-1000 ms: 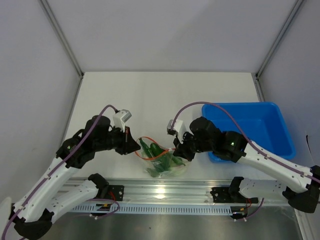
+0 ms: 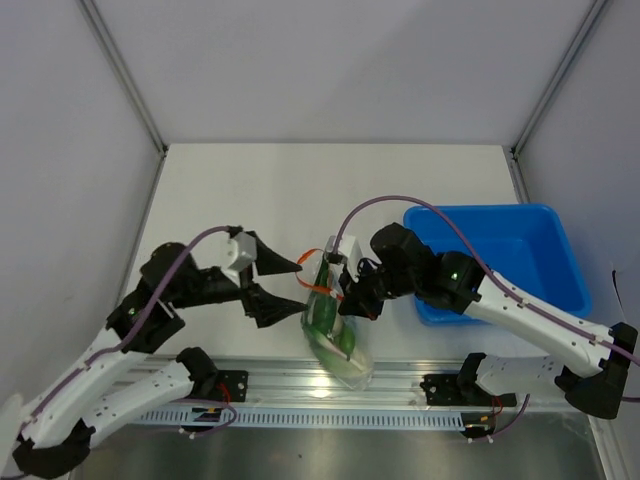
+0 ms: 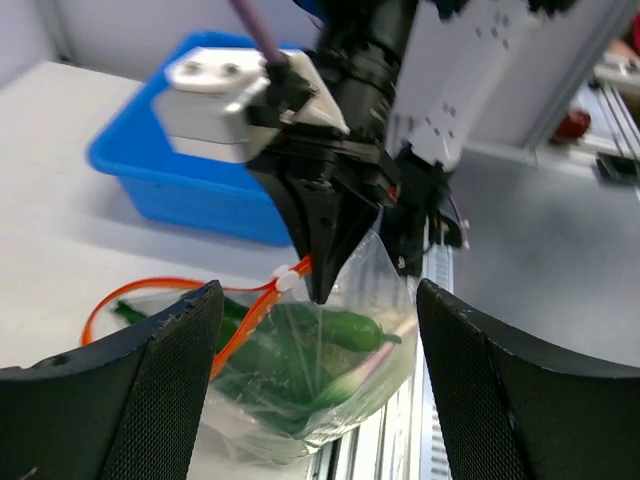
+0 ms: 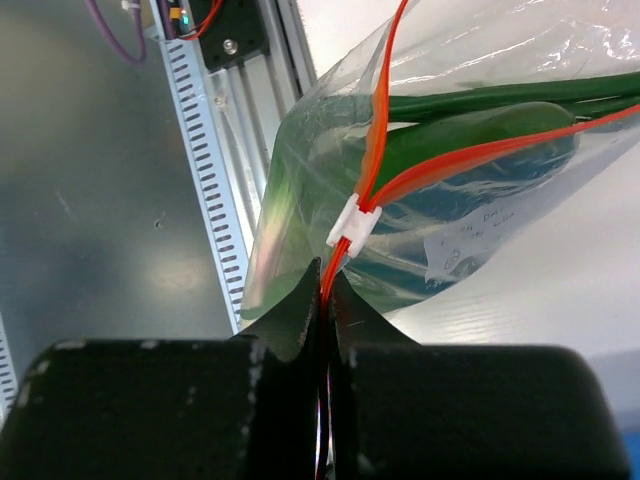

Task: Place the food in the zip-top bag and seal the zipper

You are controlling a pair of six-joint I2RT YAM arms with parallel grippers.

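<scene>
The clear zip bag [image 2: 335, 355] with green vegetables [image 4: 460, 130] inside hangs near the table's front edge. Its orange zipper [image 4: 475, 150] spreads in two strands from the white slider [image 4: 354, 223]. My right gripper is shut on the zipper's end, just below the slider. My left gripper stands wide open just left of the bag in the top view, its fingers either side of the bag in the left wrist view, apart from it as far as shows.
A blue bin [image 2: 505, 255] sits at the table's right. The table [image 2: 240, 180] is clear at the back and left. A metal rail [image 2: 300, 410] runs along the front edge.
My left gripper has opened wide and moved right, toward the bag. My right gripper has moved left and slightly back with the zipper end, and the bag has swung more upright in the top view.
</scene>
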